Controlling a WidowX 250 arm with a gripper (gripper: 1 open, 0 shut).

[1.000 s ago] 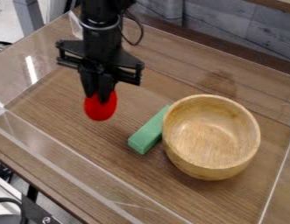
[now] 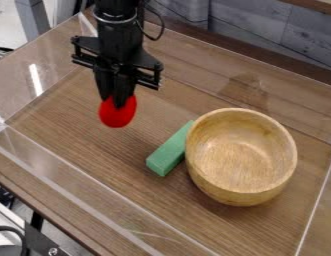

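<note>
My black gripper point(image 2: 118, 95) hangs over the left half of the wooden table, shut on a red object point(image 2: 117, 114) held at its lower tip. A green block point(image 2: 169, 149) lies on the table to the lower right of the red object, against the left side of a round wooden bowl point(image 2: 241, 158). The bowl's inside appears empty.
The wooden table point(image 2: 94, 180) is clear in front and to the left. Its back right area behind the bowl is also free, with a grey panelled wall behind it.
The gripper and the red object have moved a little back, up in the view, with the arm shifting slightly. The green block and bowl have not moved.
</note>
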